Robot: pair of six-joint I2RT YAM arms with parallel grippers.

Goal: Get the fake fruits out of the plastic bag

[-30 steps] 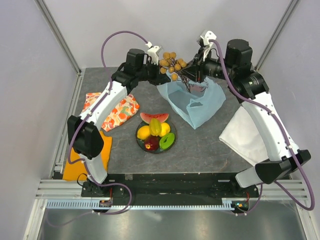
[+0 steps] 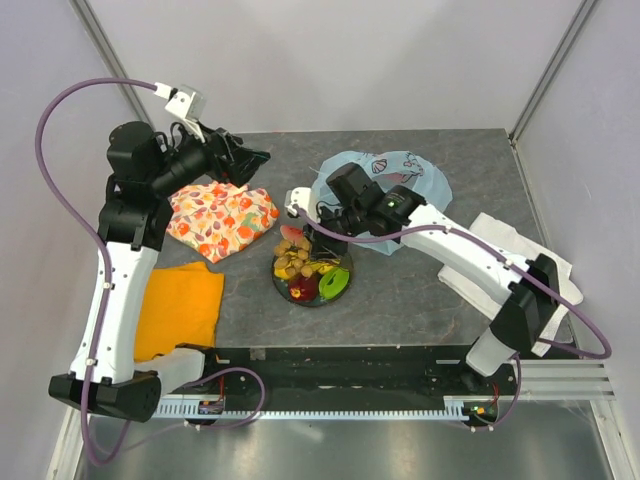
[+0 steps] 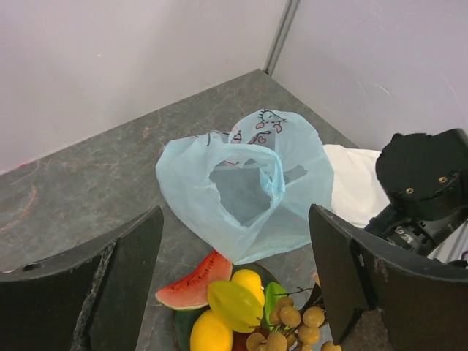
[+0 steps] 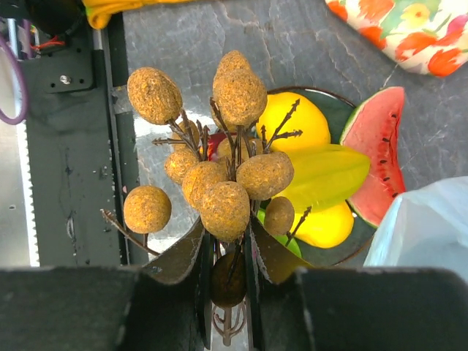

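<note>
My right gripper is shut on a bunch of brown longans, held over a dark plate carrying yellow fruits, a watermelon slice, a green fruit and a red one. My left gripper is high at the back left, away from the plate, part open with nothing seen between its fingers in the left wrist view. The light blue plastic bag lies behind and right of the plate, its opening showing no fruit.
A floral cloth and an orange cloth lie on the left, a white cloth on the right. The grey table's front middle, right of the plate, is clear.
My right gripper has carried the longans from above the bag forward and down to over the plate. The left arm has swung out to the left, away from the bag.
</note>
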